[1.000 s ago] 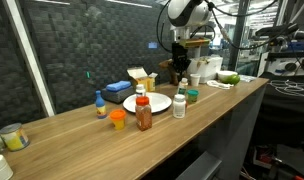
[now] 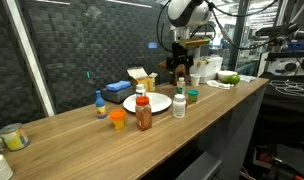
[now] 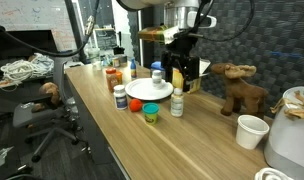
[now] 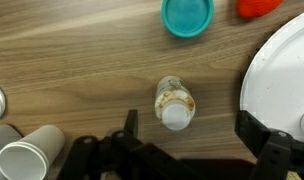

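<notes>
A small bottle with a white cap (image 4: 175, 108) stands upright on the wooden table, between the spread fingers of my gripper as the wrist view looks down on it. The same bottle (image 3: 177, 103) shows in exterior view 2, just below my gripper (image 3: 179, 83). My fingers are wide apart and nothing is held. In exterior view 1 the gripper (image 2: 179, 73) hangs over the bottle, partly covering it.
Beside the bottle are a green-lidded jar (image 4: 187, 14), a red tomato (image 3: 135, 105) and a white plate (image 4: 282, 85). White cups (image 4: 30, 155) stand on the other side. A brown plush moose (image 3: 237, 90) sits near the wall. The table's front (image 3: 157, 150) is clear.
My gripper has come down slightly over the bottle, covering more of its top in exterior view 1. The objects on the table look unmoved.
</notes>
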